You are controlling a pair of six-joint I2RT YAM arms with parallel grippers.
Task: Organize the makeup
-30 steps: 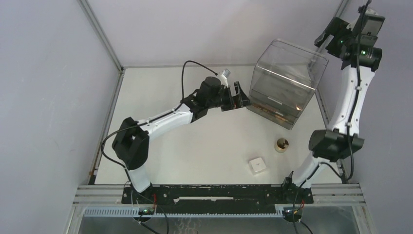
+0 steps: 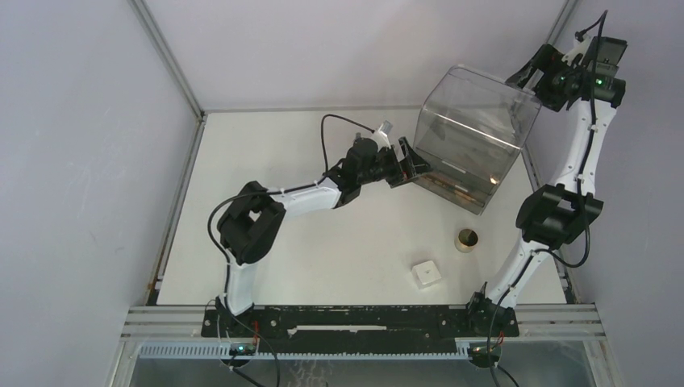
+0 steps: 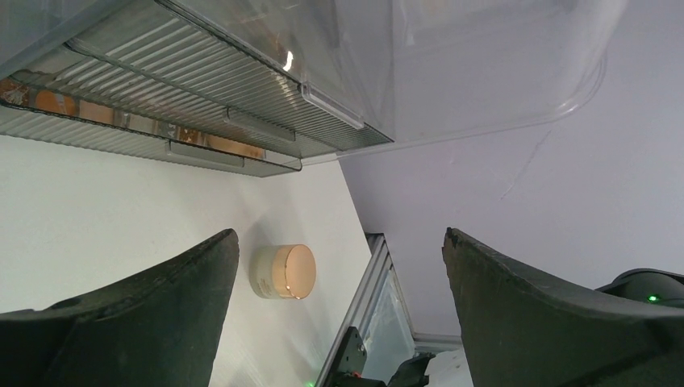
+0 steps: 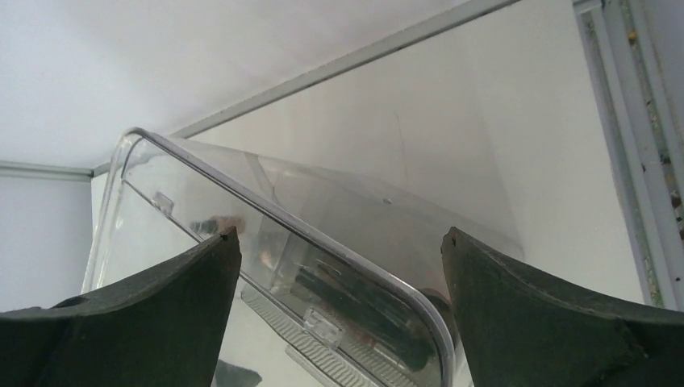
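A clear acrylic makeup organizer [image 2: 476, 137] stands at the back right of the table, its drawers and contents showing through. My left gripper [image 2: 407, 161] is open at its front left side; in the left wrist view the drawer edges [image 3: 193, 113] are above and beyond the fingers. My right gripper [image 2: 532, 72] is open over the organizer's rear right corner, with the rounded top rim [image 4: 339, 250] between and beyond its fingers in the right wrist view. A gold-lidded jar [image 3: 292, 272] stands on the table in front of the organizer.
A small white square item [image 2: 427, 273] lies near the front edge. The table's left half [image 2: 202, 161] is mostly clear. Walls enclose the back and sides, with the right arm close to the right wall.
My left gripper has moved right, up to the organizer. My right gripper has moved down in the picture and left, toward the organizer's rear corner.
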